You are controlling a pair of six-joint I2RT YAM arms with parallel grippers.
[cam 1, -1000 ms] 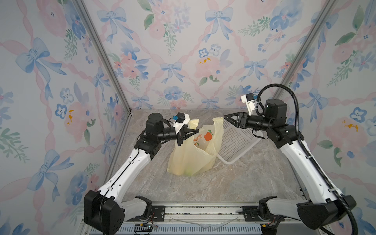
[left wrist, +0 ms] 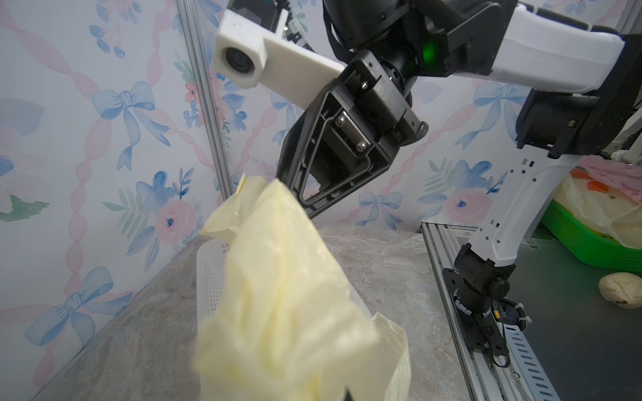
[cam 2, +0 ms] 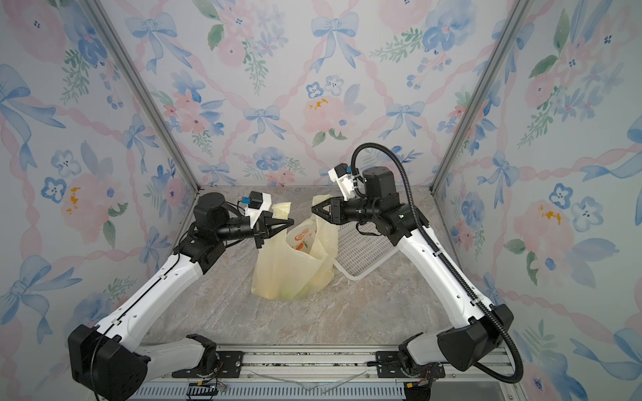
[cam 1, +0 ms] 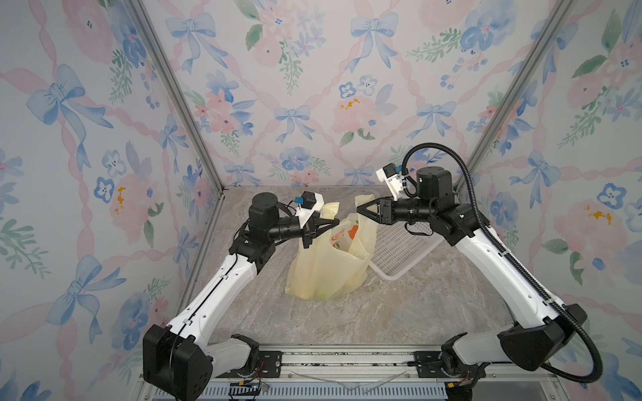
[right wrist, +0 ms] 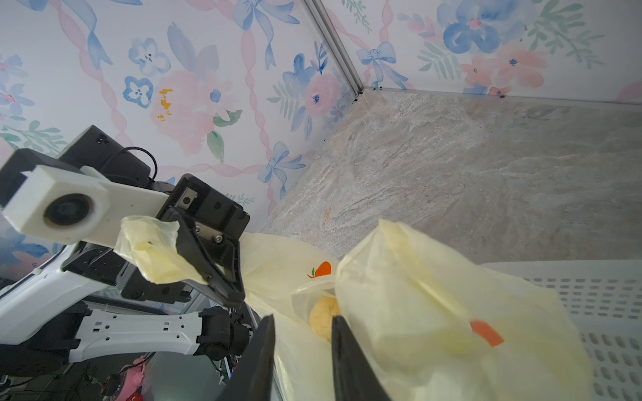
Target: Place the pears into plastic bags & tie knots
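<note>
A pale yellow plastic bag [cam 1: 324,270] stands on the table between my arms, its mouth gaping. Through the opening in the right wrist view, a pale brown round fruit [right wrist: 323,316], likely a pear, shows inside. My left gripper [cam 1: 335,222] is shut on the bag's left handle, whose loose end [right wrist: 152,246] sticks out past its fingers. My right gripper [cam 1: 361,210] is at the raised right handle [cam 1: 364,202]. Its fingers [right wrist: 262,364] stand apart in the right wrist view, with the right flap [right wrist: 408,294] beside and beyond them. Whether that plastic lies between the fingers is unclear.
A white perforated basket [cam 1: 408,250] lies behind the right gripper, close to the bag. Bare marble table [cam 1: 414,307] spreads in front. A green basket [left wrist: 588,230] and another pale fruit [left wrist: 622,289] are off beyond the table's front rail.
My right gripper has travelled left toward the bag, and the right handle has shifted left, narrowing the mouth. The left arm has stayed still, keeping the left handle.
</note>
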